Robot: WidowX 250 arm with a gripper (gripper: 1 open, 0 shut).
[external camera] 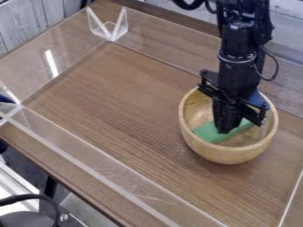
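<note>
My black gripper (235,117) points down into a wooden bowl (228,153) at the right of the camera view. Its fingers appear drawn together low in the bowl, over a green object (212,133) lying inside. Whether anything is between them cannot be made out. A blue part of the gripper shows at the bowl's back right.
The wooden table (101,106) is largely clear to the left and front of the bowl. A clear angular piece (106,27) is at the back left. A black cable lies at the bottom left corner.
</note>
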